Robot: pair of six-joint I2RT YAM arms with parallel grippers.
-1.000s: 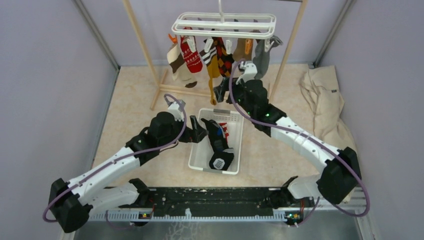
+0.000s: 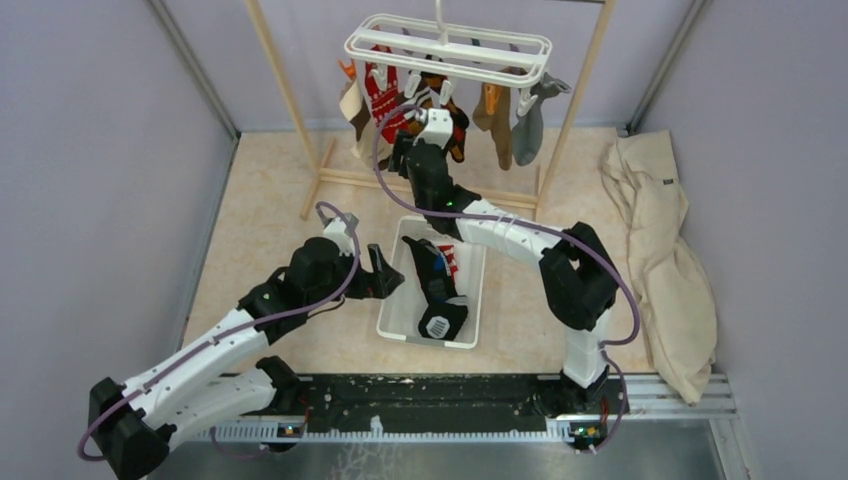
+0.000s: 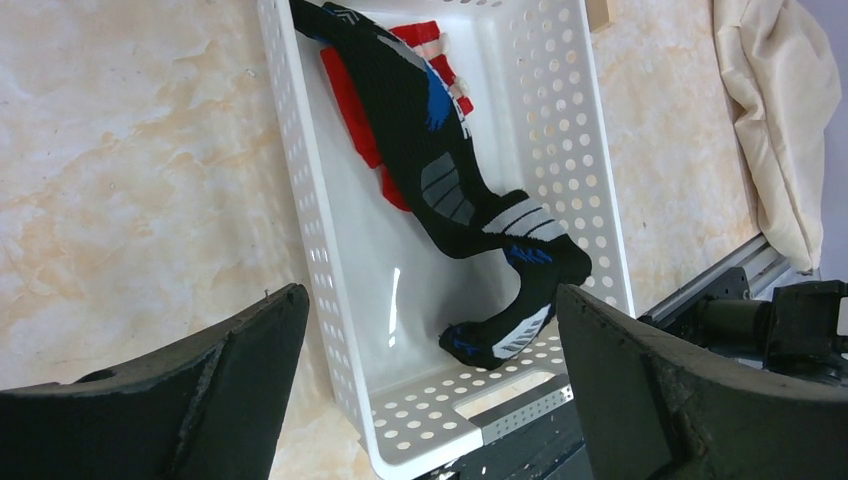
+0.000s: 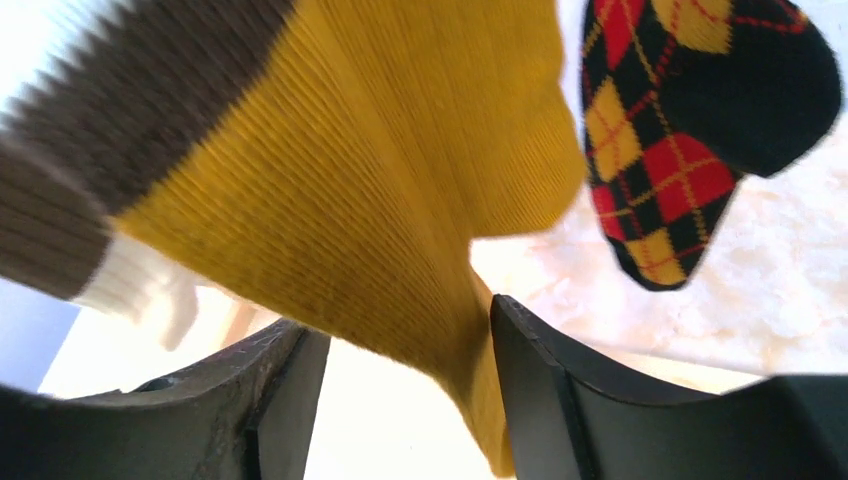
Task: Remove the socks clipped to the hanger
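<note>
Several socks hang by clips from the white hanger [image 2: 448, 50]: a cream and brown one, a red patterned sock [image 2: 384, 95], an argyle sock [image 4: 660, 140], a brown sock [image 2: 495, 120] and a grey sock [image 2: 527, 135]. A mustard striped sock [image 4: 390, 170] hangs close to the right wrist camera, its lower part passing between my right gripper's [image 4: 408, 322] partly open fingers, near the right-hand one. From above, the right arm covers much of that sock. Over the white basket's [image 3: 325, 230] left side, my left gripper stands open and empty.
Inside the basket lie a black sock [image 3: 420, 150] and a red and white sock [image 3: 345, 100]. The wooden stand [image 2: 285, 95] frames the hanger. A beige cloth bag [image 2: 660, 260] lies at the right; the left table area is clear.
My right gripper has moved left and towards the hanging socks, to the mustard sock. The hanger and socks sway slightly. My left arm has shifted a little to the left.
</note>
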